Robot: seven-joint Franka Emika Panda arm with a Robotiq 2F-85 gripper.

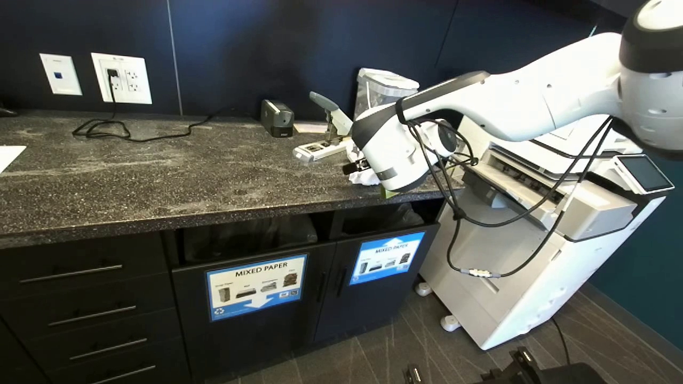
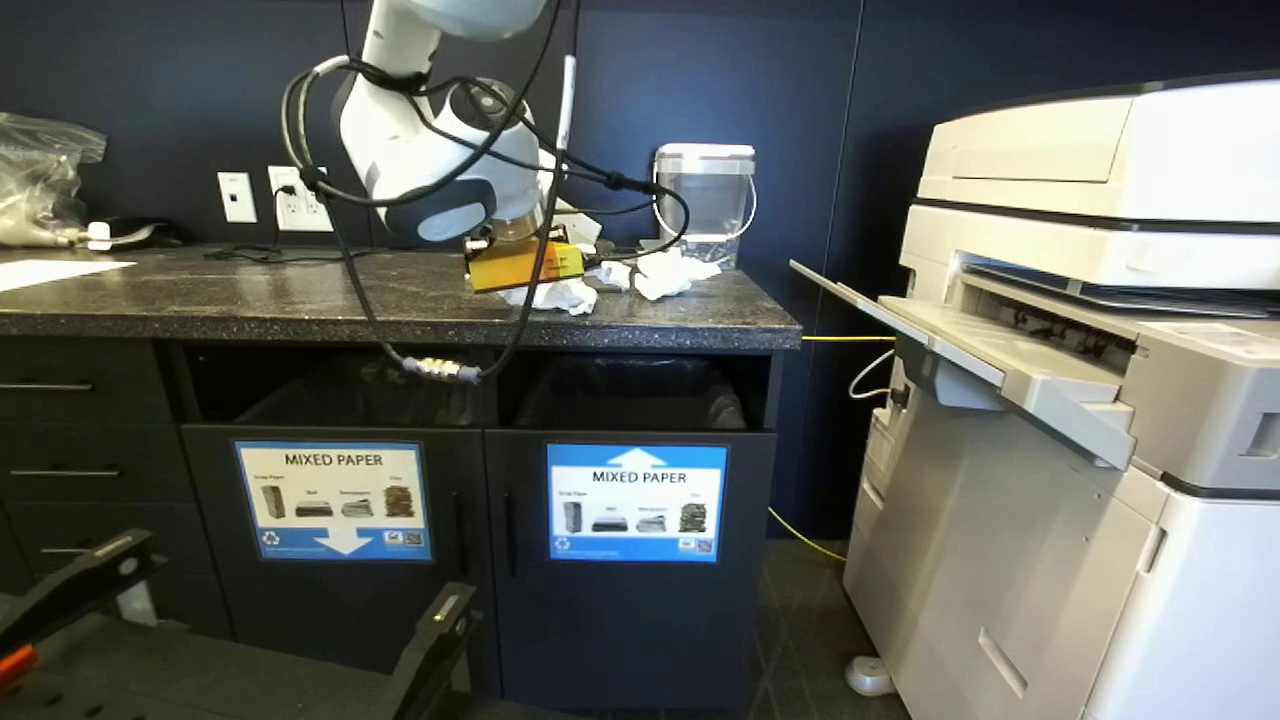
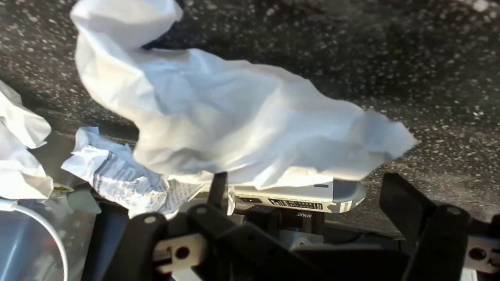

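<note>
My gripper stands open at the bottom of the wrist view, its two black fingers wide apart. A large crumpled white paper (image 3: 243,117) lies on the dark counter, just beyond the fingertips in that view; whether they touch it cannot be told. Left of it sit a crumpled printed paper (image 3: 126,175) and another white crumpled paper (image 3: 18,140). From exterior view 2, white paper (image 2: 558,295) shows under the yellow-orange piece (image 2: 524,266) on my wrist, which hides the fingers. In exterior view 1 the arm covers most of the paper (image 1: 365,177).
A stapler (image 1: 323,148) and a black box (image 1: 277,118) stand toward the wall. The clear bucket (image 2: 704,198) is at the counter's back right. Under the counter are two bin openings (image 2: 636,390). A printer (image 2: 1020,480) stands at right; the counter's left is mostly clear.
</note>
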